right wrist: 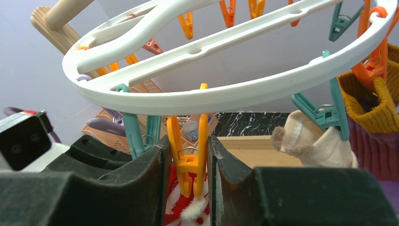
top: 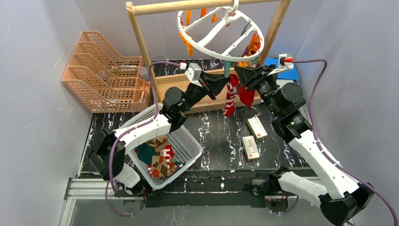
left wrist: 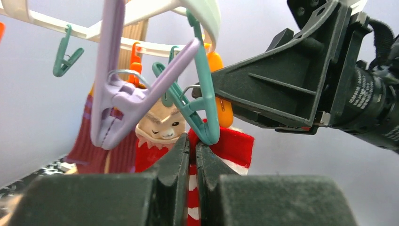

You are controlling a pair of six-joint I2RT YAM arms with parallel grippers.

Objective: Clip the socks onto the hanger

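Observation:
A red-and-white striped sock [top: 230,94] hangs under the front of the white round hanger [top: 225,57]. My left gripper is shut on its upper edge; in the left wrist view a red cuff [left wrist: 237,147] spreads to the right of the fingers. In the right wrist view, my right gripper is shut on an orange clip [right wrist: 189,162], squeezing its upper legs just below the hanger rim. The clip's lower jaws are at the sock's fluffy edge [right wrist: 194,209]; I cannot tell whether cloth lies between them. A teal clip [left wrist: 202,103] hangs close by.
A purple clip [left wrist: 117,94] is near my left fingers. Other socks, such as the purple-and-mustard one [right wrist: 376,136], hang farther round. A grey basket [top: 190,143] holds more socks. Two small boxes [top: 251,148] lie on the table.

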